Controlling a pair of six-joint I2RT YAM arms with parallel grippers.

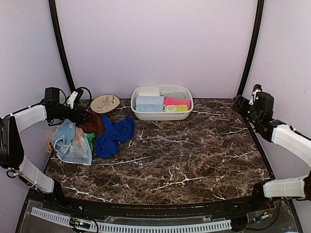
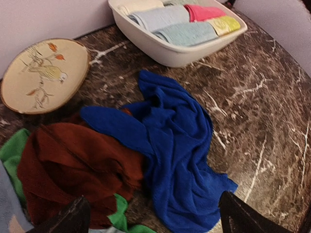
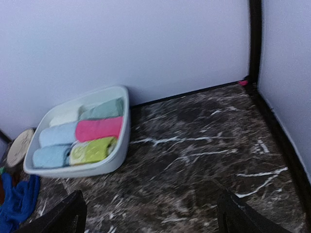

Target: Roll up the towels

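Note:
Loose crumpled towels lie heaped at the table's left: a blue towel point(image 1: 114, 136), a dark brown towel point(image 1: 93, 125), a pale blue patterned towel point(image 1: 72, 144) and a bit of a green towel point(image 2: 121, 209). Over the heap's back left part hangs my left gripper point(image 1: 83, 116); its fingers are spread wide in its wrist view, with no cloth gripped. Rolled towels, including a pink roll point(image 3: 99, 128), fill a white basket point(image 1: 162, 116) at the back middle. My right gripper point(image 1: 238, 102) is open and empty near the right back edge, far from any towel.
Left of the basket, an oval plaque with a bird design point(image 1: 105, 104) lies behind the heap. Side walls close in on both arms. The dark marbled table point(image 1: 194, 150) is bare across its middle and right.

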